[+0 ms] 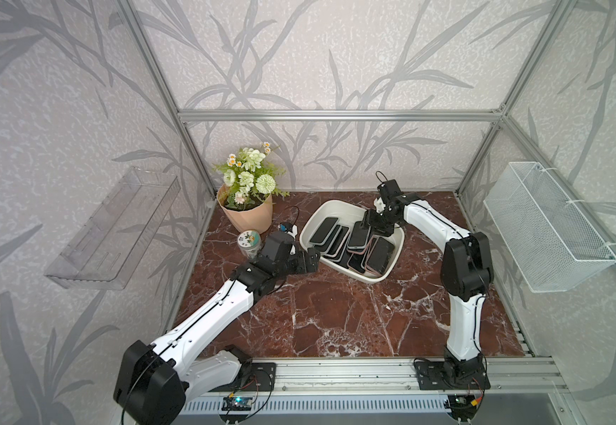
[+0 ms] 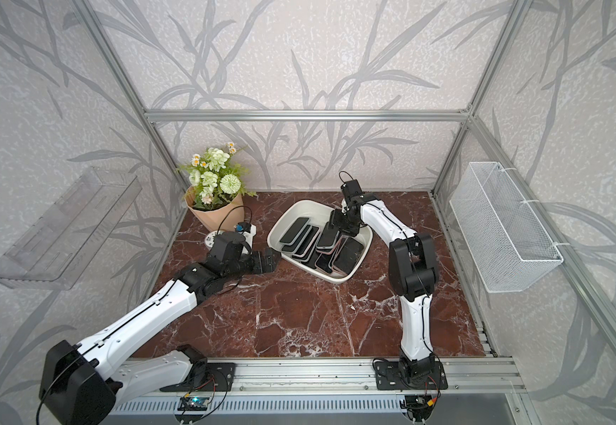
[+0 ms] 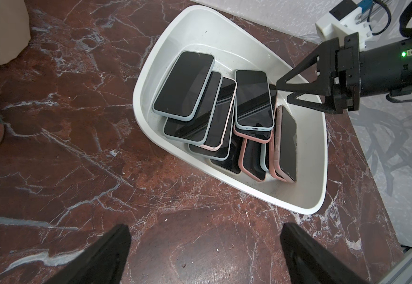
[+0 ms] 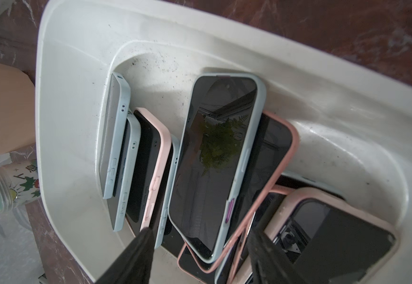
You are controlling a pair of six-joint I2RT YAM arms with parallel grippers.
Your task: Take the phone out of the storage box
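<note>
A white storage box (image 3: 153, 56) holds several phones in light blue and pink cases, piled and overlapping. A light blue phone (image 4: 215, 156) lies on top near the box's middle. My right gripper hangs over the box at its back right, fingers apart around the lower end of that phone as seen in the right wrist view; whether they touch it cannot be told. My left gripper stands open at the box's front left, above the table, with nothing between its fingers.
A flower pot (image 1: 244, 212) and a decorated jar (image 4: 11, 184) stand left of the box. A wire basket hangs at the right side, a clear plastic one at the left. The marble table (image 1: 336, 318) is clear in front.
</note>
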